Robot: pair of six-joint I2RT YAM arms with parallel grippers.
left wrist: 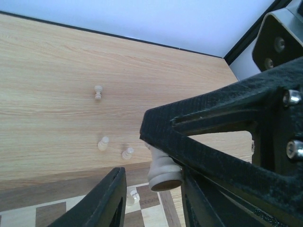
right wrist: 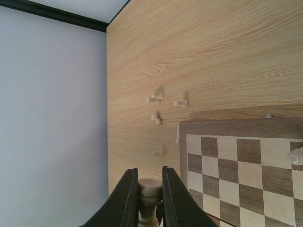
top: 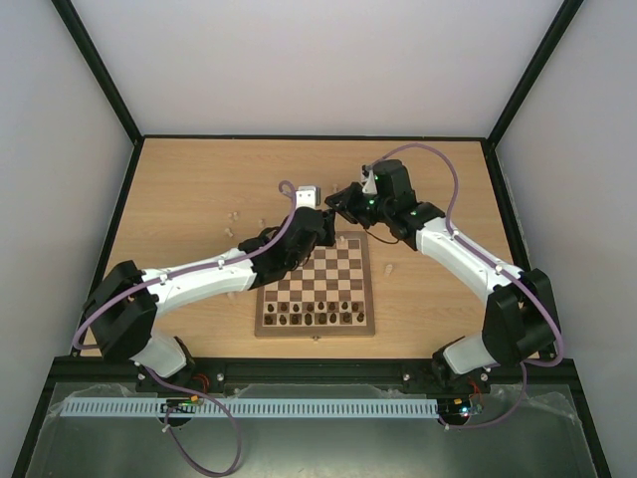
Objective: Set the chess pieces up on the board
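My right gripper is shut on a pale chess piece (right wrist: 150,188). The left wrist view shows the same piece (left wrist: 164,171) hanging base-down from a right-hand finger (left wrist: 203,127). My left gripper is partly open right beside it, the piece's base appearing between its fingertips; contact cannot be told. Both grippers meet above the far edge of the chessboard (top: 369,289). Dark pieces (top: 308,313) fill the two near rows. One pale piece (left wrist: 132,196) stands on a far-row square (right wrist: 297,176).
Several pale pieces lie loose on the table: some behind the board (left wrist: 103,143), some left of it (top: 234,215), one to its right (top: 388,269). The board's middle squares are empty. Both forearms reach across close together, leaving little room between the grippers.
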